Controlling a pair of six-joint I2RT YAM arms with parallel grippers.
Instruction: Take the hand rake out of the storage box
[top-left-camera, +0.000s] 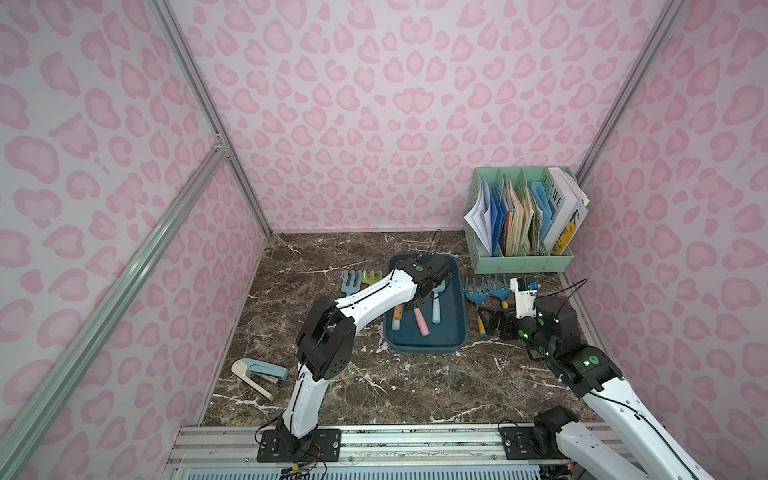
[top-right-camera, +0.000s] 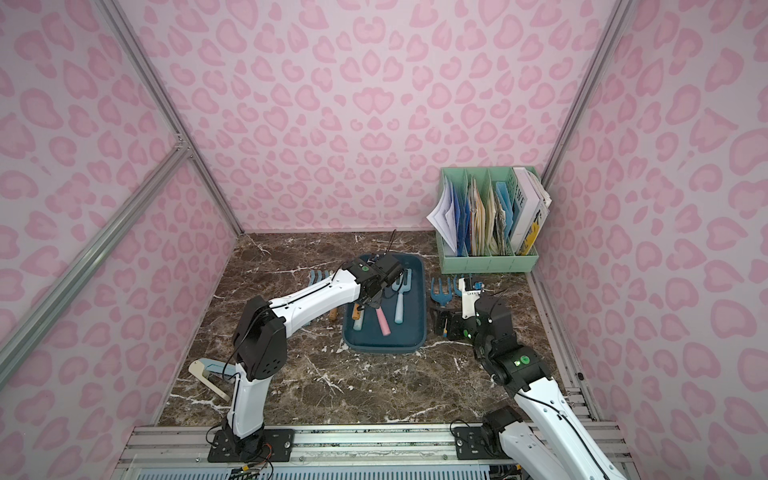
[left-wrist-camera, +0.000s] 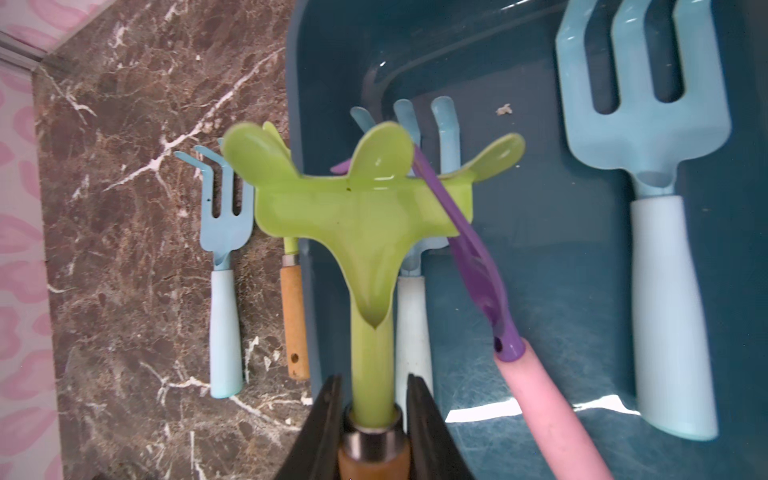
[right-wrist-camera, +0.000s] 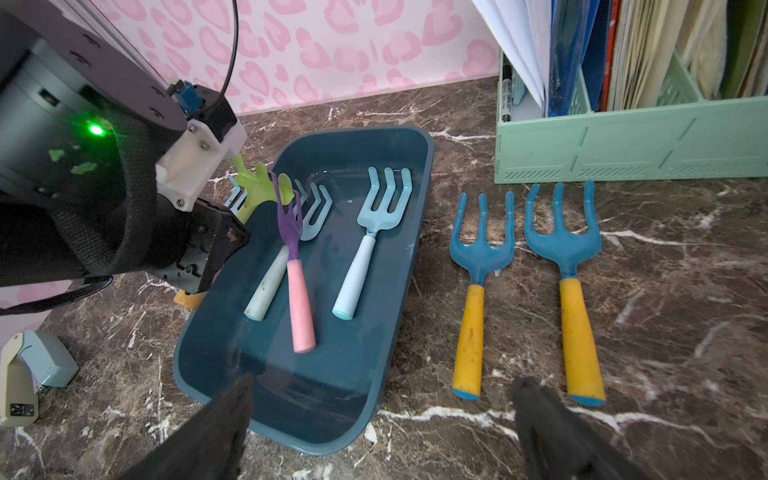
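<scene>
In the left wrist view my left gripper is shut on the neck of a light-green hand rake (left-wrist-camera: 360, 200) with an orange handle, held over the left part of the dark-blue storage box (left-wrist-camera: 744, 320). Below it in the box lie a purple rake with pink handle (left-wrist-camera: 548, 408), a light-blue rake (left-wrist-camera: 672, 312) and another light-blue one (left-wrist-camera: 412, 320). My right gripper stands open outside the box, to its right, near two blue rakes with yellow handles (right-wrist-camera: 580, 336).
A light-blue rake (left-wrist-camera: 224, 312) and a green one with wooden handle (left-wrist-camera: 292, 320) lie left of the box. A green file organizer (top-left-camera: 520, 264) stands at the back right; a stapler lies front left. The table's back left is clear.
</scene>
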